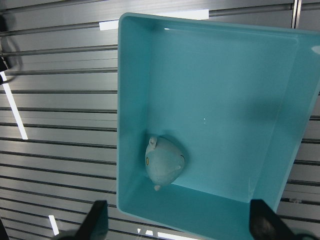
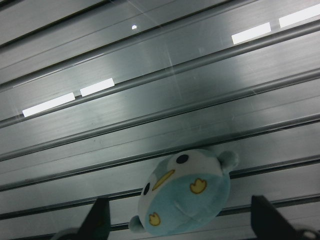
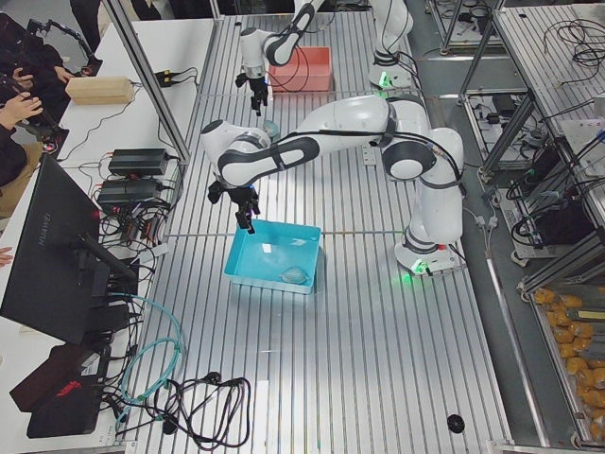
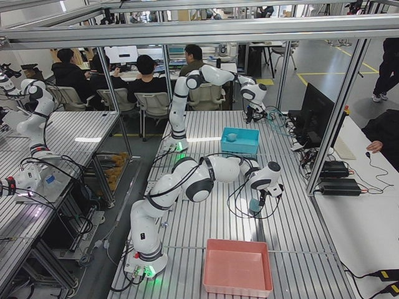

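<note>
My left gripper (image 3: pixel 241 213) hangs over the teal bin (image 1: pixel 225 100), open and empty. A light-blue plush toy (image 1: pixel 164 162) lies in that bin against a side wall, near a corner. My right gripper (image 4: pixel 267 200) stands open above a second plush (image 2: pixel 185 200), light blue and white with a yellow beak and feet, lying on the slatted table between the fingers' positions in the right wrist view, below them.
A salmon-pink bin (image 4: pixel 237 265) stands empty on the table beside the right arm. Cables (image 3: pixel 203 411) lie near the table's corner. A monitor (image 3: pixel 66 255) and black boxes line the side bench. Much of the slatted table is clear.
</note>
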